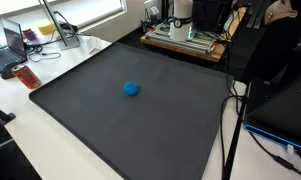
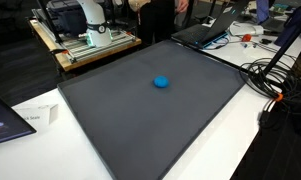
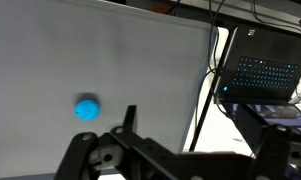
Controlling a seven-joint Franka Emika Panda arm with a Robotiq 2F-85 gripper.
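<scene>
A small round blue object (image 1: pixel 131 88) rests on the dark grey mat (image 1: pixel 100 125), and exterior view 2 shows the same blue object (image 2: pixel 161 81) near the middle of the mat. Seen from the wrist, the blue object (image 3: pixel 87 110) is left of my gripper and apart from it. Both black fingers stand wide apart, so the gripper is open, and the mat and its edge, cables and a lit laptop show between them. I cannot make out the gripper in either exterior view.
A red can (image 1: pixel 27 77) stands on the white table beside the mat, near a laptop (image 1: pixel 12 42). Cables (image 2: pixel 275 85) lie along the right table edge in exterior view 2. A dark laptop with a lit keyboard (image 3: pixel 260 65) sits off the mat. Most of the mat is bare.
</scene>
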